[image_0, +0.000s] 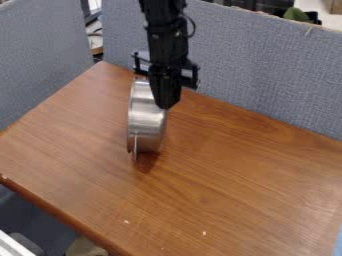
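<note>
A round, shallow metal pot or pan (144, 125) stands on its side on the wooden table (227, 180), left of centre. My black gripper (166, 101) is down at the upper right part of the metal piece, overlapping it in the view. Whether its fingers are open or shut, or touch the metal, I cannot tell.
Grey padded walls (267, 70) border the table at the back and left. The right half and front of the tabletop are clear. The table's edge runs along the lower left.
</note>
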